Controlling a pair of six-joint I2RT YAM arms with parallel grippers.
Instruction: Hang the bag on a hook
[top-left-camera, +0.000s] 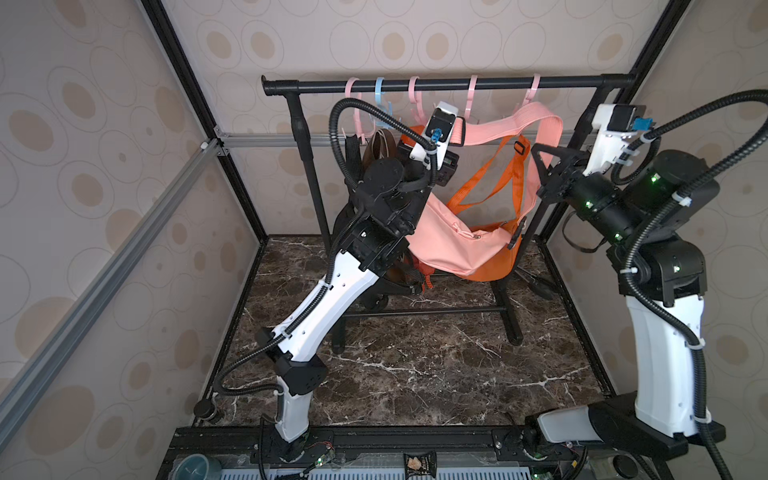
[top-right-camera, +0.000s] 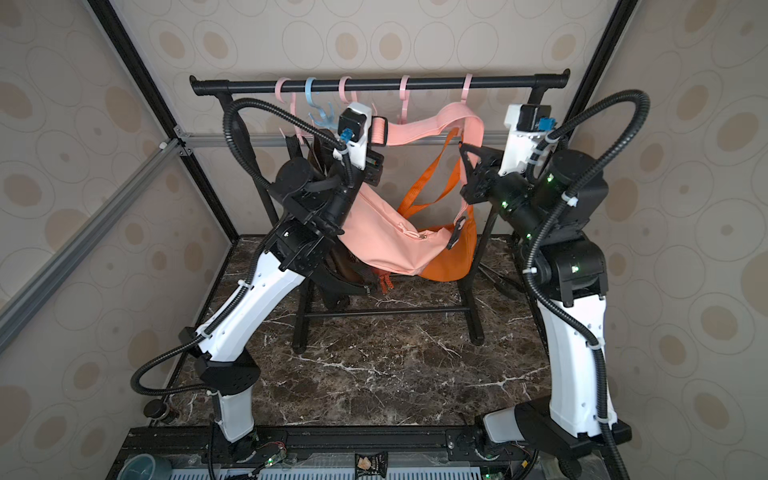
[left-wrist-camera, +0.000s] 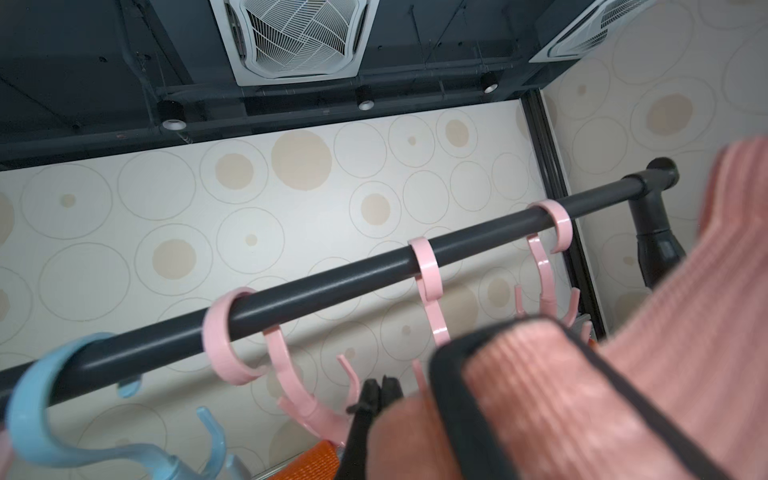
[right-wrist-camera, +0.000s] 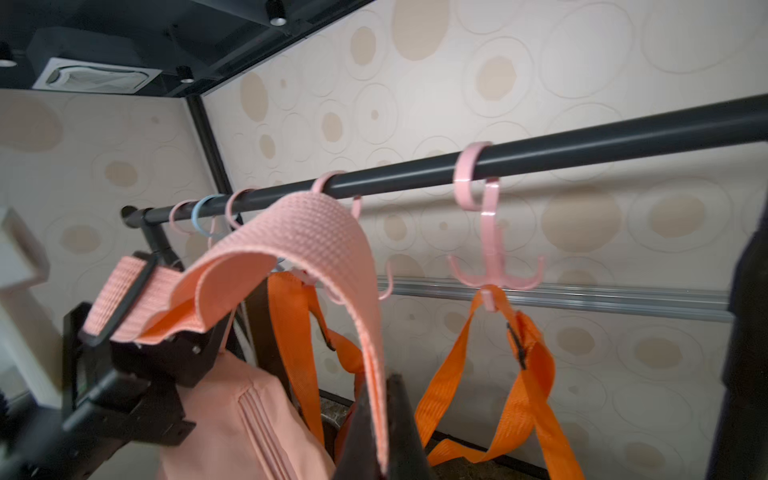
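Observation:
The pink bag (top-left-camera: 457, 238) hangs in the air in front of the rack, its wide pink strap (top-left-camera: 512, 126) stretched up and across at hook height. At the buckle end my left gripper is shut on the strap. My right gripper is shut with the thin edge of the strap between its fingers. Between the two grippers the strap arches up in a loop. Behind it is a pink hook (left-wrist-camera: 428, 272), its lower prongs mostly hidden by strap. Another pink hook (right-wrist-camera: 490, 240), farther right, carries an orange strap. No hook visibly carries the pink strap.
The dark rack bar (top-left-camera: 512, 84) runs across the back, with more pink hooks and a blue hook (left-wrist-camera: 64, 400) to the left. Orange bag straps (right-wrist-camera: 448, 376) hang close behind the pink bag. Dark bags hang at left, partly hidden by my left arm.

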